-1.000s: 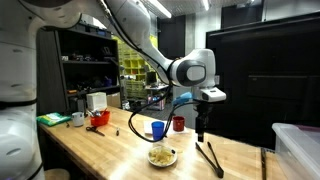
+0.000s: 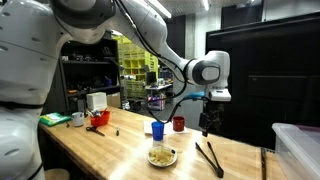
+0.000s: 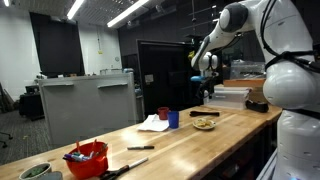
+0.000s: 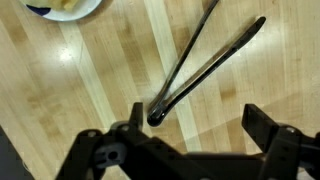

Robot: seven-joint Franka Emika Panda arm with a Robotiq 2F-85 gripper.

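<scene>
A pair of dark, thin tongs lies on the wooden table, its two arms meeting at the lower end in the wrist view. In exterior view 1 the tongs show on the right side of the table. My gripper hangs above them, open, with nothing between its fingers. From exterior view 1 the gripper (image 2: 207, 124) appears near the table's far right part, clear of the surface. A plate of yellowish food (image 2: 161, 154) rests to the left of the tongs.
Behind the plate stand a blue cup (image 2: 158, 131) and a red cup (image 2: 179, 124). A red basket (image 2: 98, 118) sits at the far left. A dark stick (image 2: 263, 163) lies near the right edge, beside a translucent bin (image 2: 298, 145). The table's middle is largely bare.
The arm has shifted slightly to the right in exterior view 1, and its gripper has stayed at the same height. Objects on the table have kept their places.
</scene>
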